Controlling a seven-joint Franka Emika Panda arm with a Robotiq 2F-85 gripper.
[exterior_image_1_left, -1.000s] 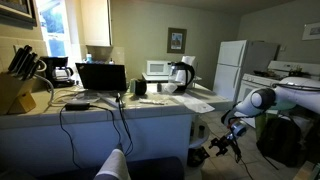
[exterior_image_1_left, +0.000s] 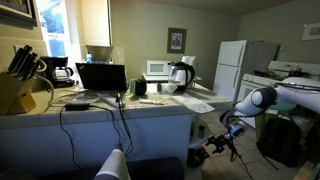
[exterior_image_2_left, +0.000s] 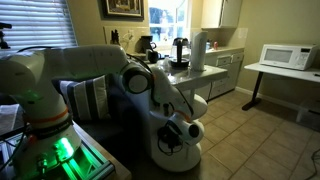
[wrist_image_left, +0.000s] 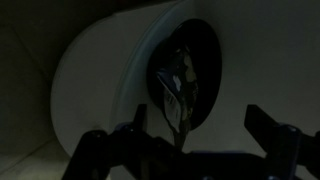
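In the wrist view, a dark, shiny packet (wrist_image_left: 177, 88) with pale and yellowish patches shows in the dark round opening of a white rounded container (wrist_image_left: 88, 85). My gripper stands open, its two dark fingers spread on either side with nothing held between them. The packet lies beyond the fingertips, roughly between them in this view. From the second exterior view, the arm reaches down beside the counter, and the gripper (exterior_image_2_left: 177, 132) is low in front of the white container (exterior_image_2_left: 180, 160). How far the fingertips are from the packet, I cannot tell.
A counter (exterior_image_1_left: 90, 118) with a knife block (exterior_image_1_left: 18, 82), a dark laptop (exterior_image_1_left: 102, 77) and a kettle (exterior_image_1_left: 182, 75) runs beside the arm. Tiled floor (exterior_image_2_left: 250, 135) lies open to the right in the second exterior view. Cables hang down the counter's front.
Low by the floor, the arm's end has shifted and turned slightly over the last second. Objects on the counter have stayed put.
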